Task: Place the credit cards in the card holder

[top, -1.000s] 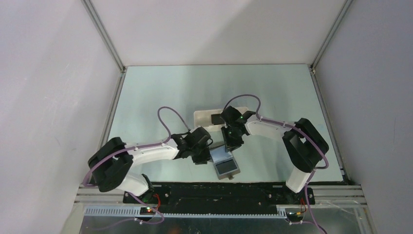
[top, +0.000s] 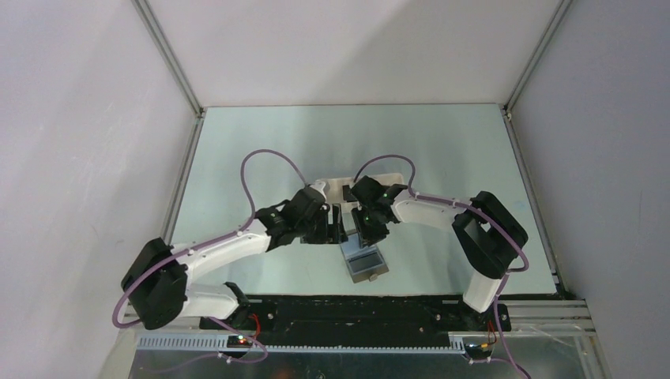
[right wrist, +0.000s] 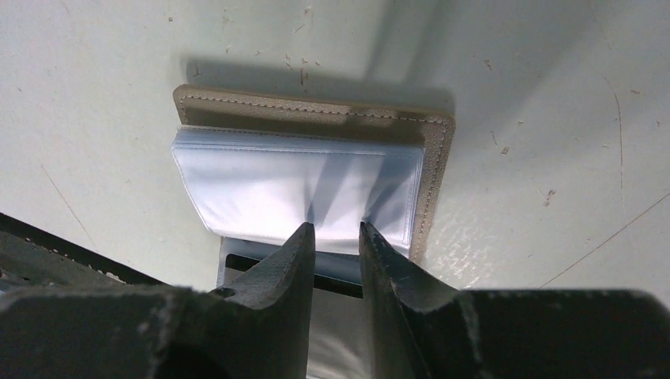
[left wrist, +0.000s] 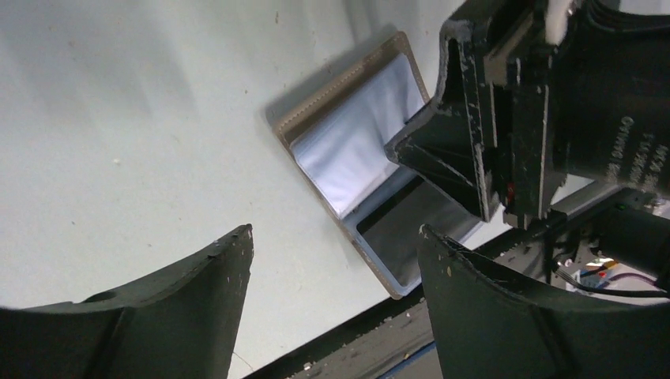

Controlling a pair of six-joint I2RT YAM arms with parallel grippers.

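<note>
The brown-edged card holder point(right wrist: 442, 150) lies spread open flat on the table. A pale bluish-white panel point(right wrist: 261, 181) covers its far half; I cannot tell whether that is a card or a pocket. In its near half sits a dark grey panel point(left wrist: 411, 221) with a black band. My left gripper stands open at the holder's left side, empty between wide-set fingers. Over the holder, my right gripper is open by a narrow gap, and nothing shows between its tips. The right gripper's fingers point(left wrist: 442, 166) hide part of the holder in the left wrist view.
Behind the grippers stands a white tray point(top: 392, 178) with a black card-like thing point(top: 348, 193) in it, partly covered by the arms. The two grippers are close together. Bare table lies to the left, right and back.
My left gripper has moved back and opened its fingers apart. The right gripper has shifted a little left over the holder. The holder has slid slightly toward the tray.
</note>
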